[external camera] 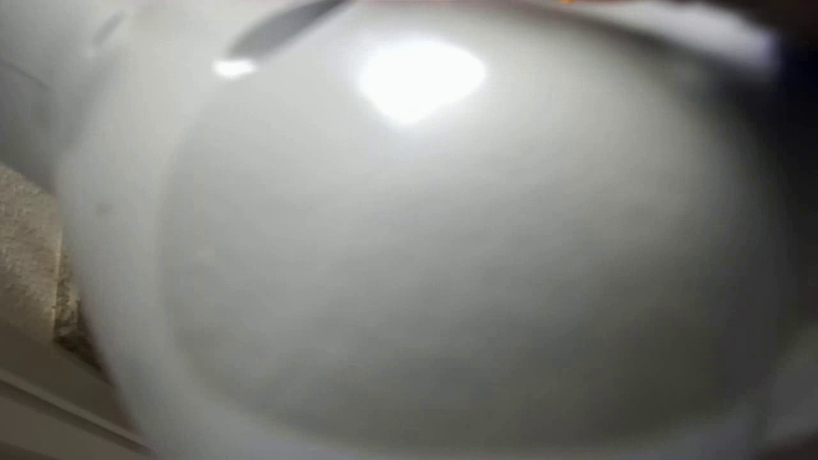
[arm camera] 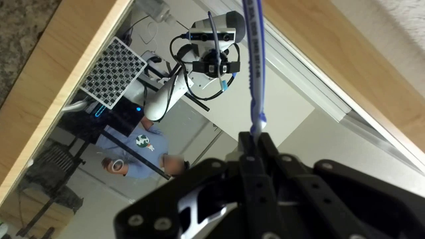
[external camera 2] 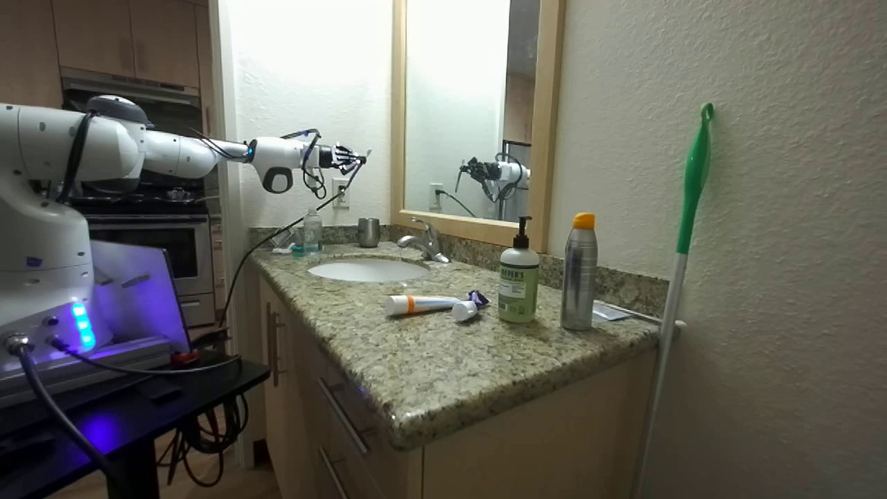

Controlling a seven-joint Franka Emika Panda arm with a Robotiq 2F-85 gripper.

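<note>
My gripper is shut on a blue-and-white toothbrush (arm camera: pixel 257 63), whose handle carries printed lettering and runs up out of the wrist view. The mirror reflection (arm camera: pixel 217 55) in that view shows the brush crossing the fingers, with a light blue part at its lower end. From the side, the gripper (external camera 2: pixel 345 158) is raised above the far end of the counter, near the wall and the mirror (external camera 2: pixel 457 108). A smooth white arm surface (external camera: pixel 460 230) blocks nearly all of exterior view 1.
Below the arm are a sink (external camera 2: pixel 366 270), a faucet (external camera 2: pixel 425 241), a metal cup (external camera 2: pixel 368 233) and a clear bottle (external camera 2: pixel 312 231). Toothpaste (external camera 2: pixel 424 304), a soap pump (external camera 2: pixel 519 283) and a spray can (external camera 2: pixel 579 274) stand or lie nearer. A black cord (external camera 2: pixel 287 229) reaches the outlet. The front edge of the counter is clear.
</note>
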